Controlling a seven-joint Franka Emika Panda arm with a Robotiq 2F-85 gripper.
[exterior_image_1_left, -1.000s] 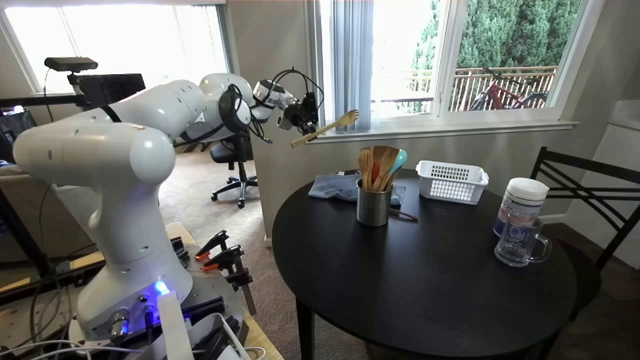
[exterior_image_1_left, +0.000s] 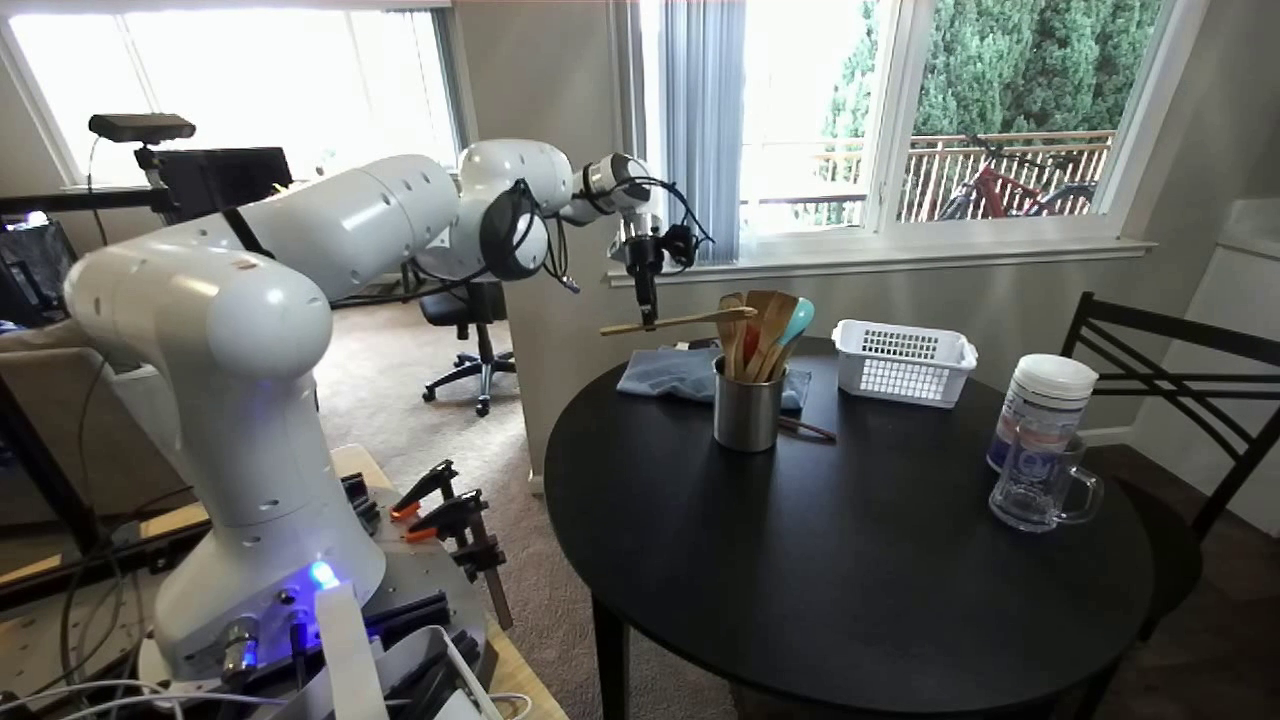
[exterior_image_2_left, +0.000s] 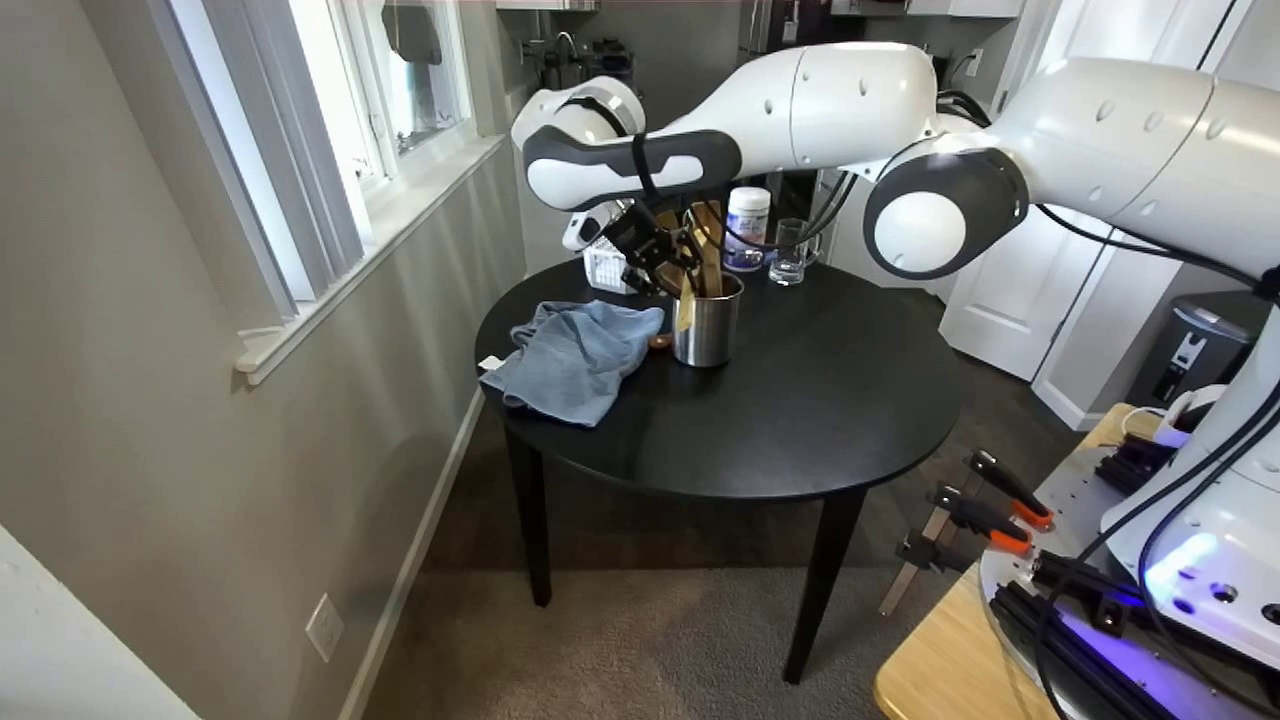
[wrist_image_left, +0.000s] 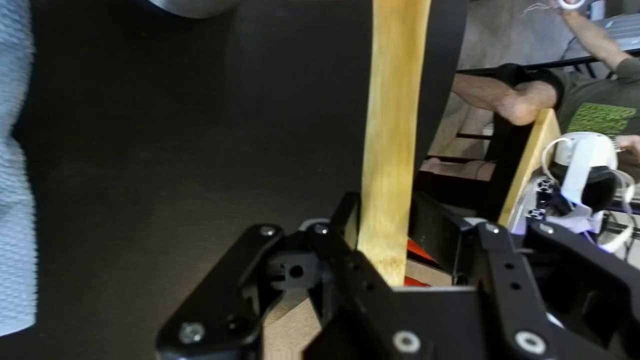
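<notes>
My gripper (exterior_image_1_left: 649, 322) is shut on the handle of a wooden utensil (wrist_image_left: 393, 132), which runs up between both fingers in the wrist view. In exterior view 1 the utensil lies almost level, its far end in front of or beside the tools in the metal holder; whether they touch I cannot tell. The steel holder (exterior_image_1_left: 746, 414) stands upright on the black table (exterior_image_1_left: 828, 564), holding several wooden utensils and a turquoise one (exterior_image_1_left: 797, 319). From exterior view 2, the gripper is just above and left of the holder (exterior_image_2_left: 705, 332), partly hidden by the arm.
A blue-grey cloth (exterior_image_2_left: 578, 360) lies beside the holder. Behind are a white basket (exterior_image_1_left: 906, 362), a white-lidded container (exterior_image_1_left: 1041, 402) and a glass mug (exterior_image_1_left: 1034, 486). A dark thin stick (exterior_image_1_left: 810, 430) rests by the holder. The table's front half is clear.
The arm has reached further over the table and lowered. Still gripped, the wooden utensil has gone from tilted upward to nearly level, closer to the holder.
</notes>
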